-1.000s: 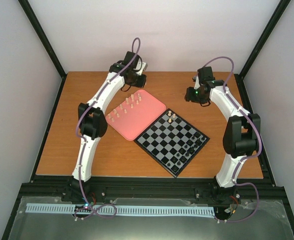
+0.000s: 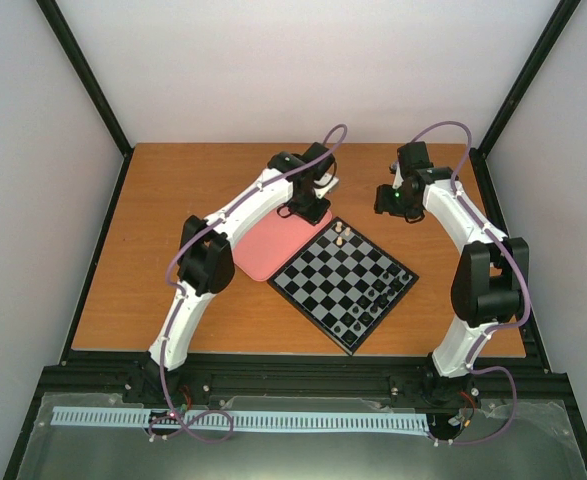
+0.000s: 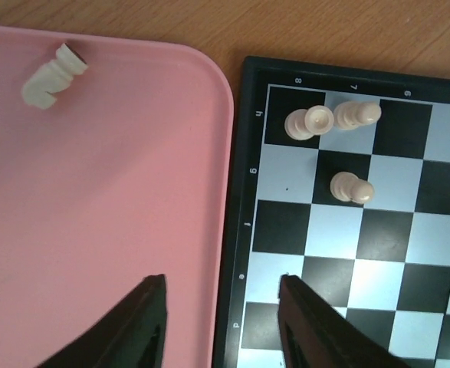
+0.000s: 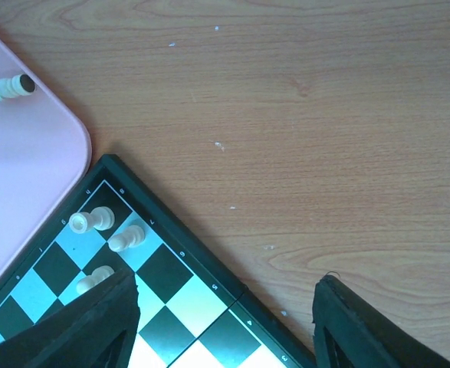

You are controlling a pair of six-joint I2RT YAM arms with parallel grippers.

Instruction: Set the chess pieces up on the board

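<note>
The chessboard (image 2: 323,290) holds three white pieces at its top corner, seen in the left wrist view as a piece (image 3: 309,123), another (image 3: 356,113) beside it and one (image 3: 351,188) below, with dark pieces along the lower right side in the top view. A white knight (image 3: 52,77) lies on its side on the pink tray (image 3: 94,199). My left gripper stands open over the tray-board border, nothing between its fingers. My right gripper stands open over the board's top corner and the table, also empty.
The wooden table (image 4: 301,130) is clear to the right of and behind the board's corner. The left arm hides much of the tray in the top view.
My left gripper closed its fingers at the white knight on the pink tray without catching it. My left arm has swung right and down from behind the tray to over the tray's corner by the board. My right gripper has moved slightly right and toward the front.
</note>
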